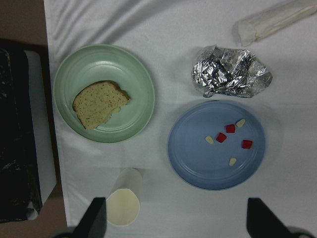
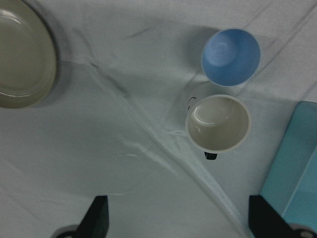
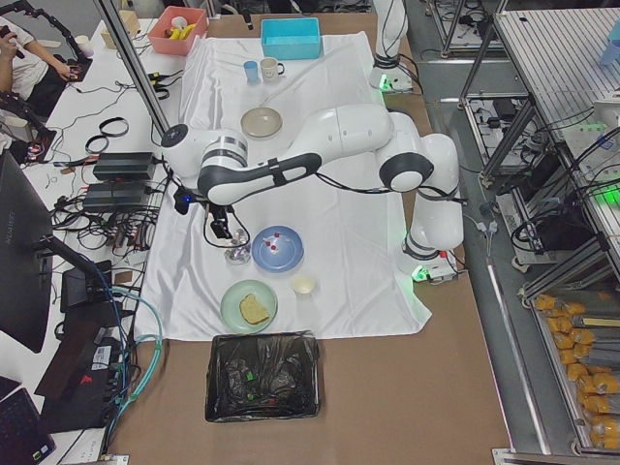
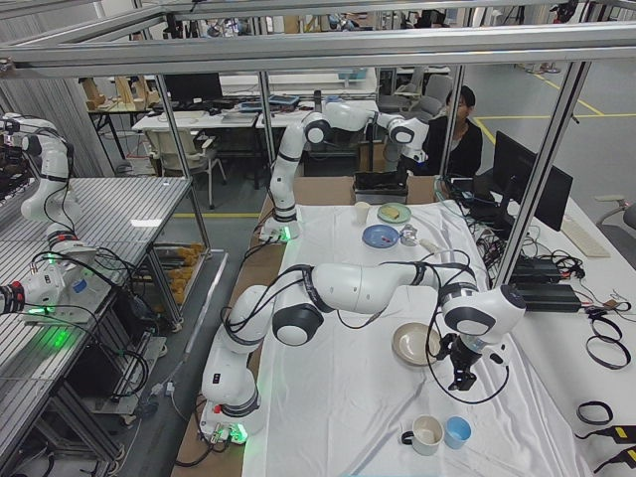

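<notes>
My left gripper point(image 3: 218, 218) hangs open over the foil bundle point(image 1: 230, 72) and pale wrapped roll point(image 1: 272, 20). Its wrist view shows a green plate point(image 1: 138, 89) with a bread slice point(image 1: 99, 104), a blue plate point(image 1: 198, 153) with small red and pale pieces, and a white cup point(image 1: 123, 207). My right gripper point(image 4: 459, 363) is open, above the other end of the cloth. Its wrist view shows a beige plate point(image 2: 20, 59), a blue cup point(image 2: 230, 54) and a white mug point(image 2: 218, 124). Nothing shows between either pair of fingers.
A black-lined bin point(image 3: 262, 397) stands beyond the green plate's end of the cloth point(image 3: 368, 310). A blue tray point(image 3: 291, 29) and a red basket point(image 3: 174, 24) are at the other end. Monitors and cables line one side. The cloth's middle is mostly clear.
</notes>
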